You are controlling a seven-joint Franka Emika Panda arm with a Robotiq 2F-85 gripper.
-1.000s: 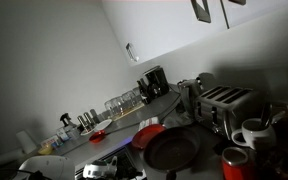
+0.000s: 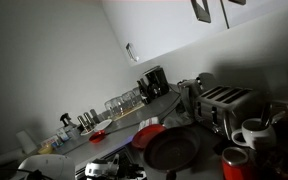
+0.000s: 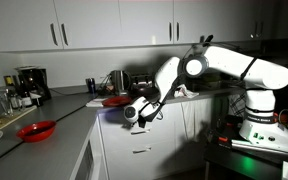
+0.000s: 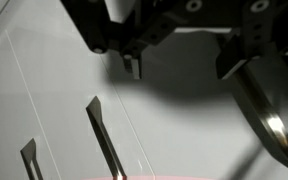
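Observation:
In the wrist view my gripper comes in from the top, its dark fingers apart with nothing visible between them. Pale drawer fronts (image 4: 54, 85) fill the background. A metal drawer handle (image 4: 106, 138) stands below and left of the fingers, with a shorter handle (image 4: 32, 158) farther left. Another metal handle (image 4: 272, 130) runs down on the right, just past the right finger; whether they touch, I cannot tell. Exterior view 2 has the white arm (image 3: 174, 80) reaching down in front of the drawers. Its small dark gripper end (image 3: 137, 129) is close to a handle there.
Over the drawers, the counter carries a dark pan (image 2: 172, 148), a red plate (image 2: 147, 135), a toaster (image 2: 227, 103), a white mug (image 2: 254, 135) and a red can (image 2: 236, 162). A red bowl (image 3: 36, 130) rests on the left counter. Open floor (image 3: 184, 160) lies before the drawers.

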